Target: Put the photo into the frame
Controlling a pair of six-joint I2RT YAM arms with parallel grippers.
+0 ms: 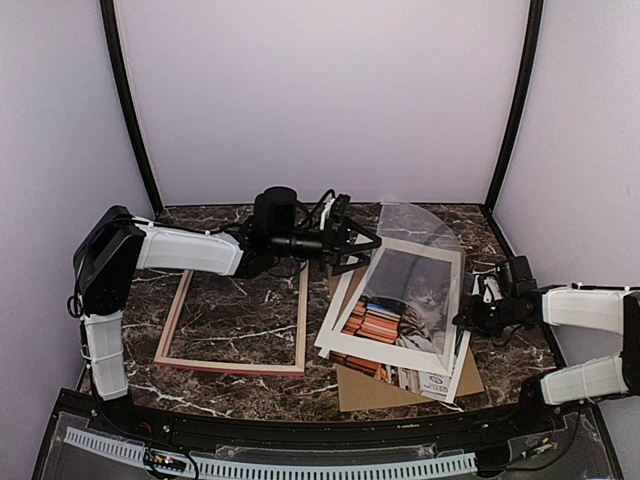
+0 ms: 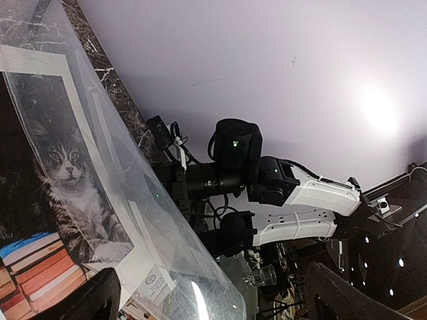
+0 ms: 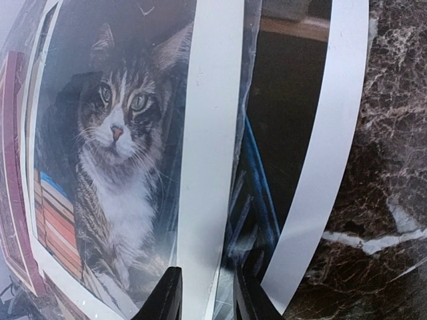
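Note:
The photo (image 1: 400,310), a tabby cat beside orange books with a white border, lies at the right of the table under a loose white mat. A clear sheet (image 1: 420,222) covers it and sticks out past its far edge. The wooden frame (image 1: 170,325) lies empty on the left. At the mat's far left corner my left gripper (image 1: 362,250) stands open, and the clear sheet (image 2: 207,287) reaches between its spread fingers in the left wrist view. My right gripper has its fingers apart at the mat's right edge; whether they touch it is unclear.
Brown cardboard (image 1: 372,394) shows under the photo at the front. Dark marble table (image 1: 235,310) is bare inside the wooden frame. The right wall (image 1: 570,200) stands close to my right arm.

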